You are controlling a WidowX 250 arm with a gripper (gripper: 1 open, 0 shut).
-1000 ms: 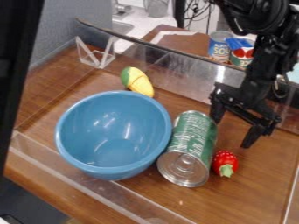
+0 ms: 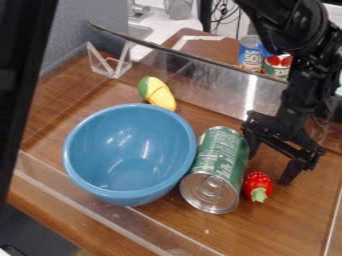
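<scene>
A blue bowl fills the left middle of the wooden tray. Against its right side lies a green-labelled can on its side, and a red strawberry toy is just right of the can. A yellow and green toy lies behind the bowl. My black gripper hangs open at the right, over the space behind the strawberry and the can.
Clear plastic walls edge the work area. Cans stand beyond the back wall at the upper right. Bare wood shows at the left and in front of the can.
The arm has shifted slightly down and toward the front over the last second. The objects on the surface look unmoved.
</scene>
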